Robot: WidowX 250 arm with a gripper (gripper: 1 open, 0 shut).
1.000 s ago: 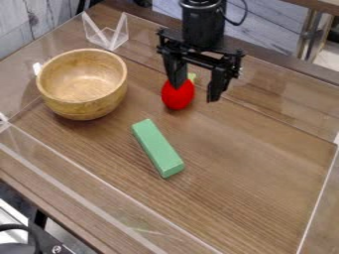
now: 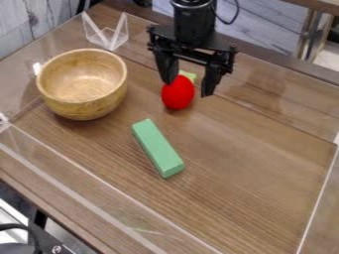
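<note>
The black gripper [image 2: 191, 67] hangs above a red rounded object [image 2: 177, 92], with its fingers spread open on either side over it. A small light green piece [image 2: 188, 75] peeks out behind the red object. A long green block [image 2: 158, 149] lies on the wooden table toward the front, and a wooden bowl [image 2: 82, 84] sits at the left.
A clear V-shaped stand [image 2: 103, 32] is at the back left. The right half and front of the table [image 2: 252, 169] are otherwise clear. A dark cable shows at the bottom left corner.
The gripper has shifted slightly to the left over the red object. The objects on the table look unmoved.
</note>
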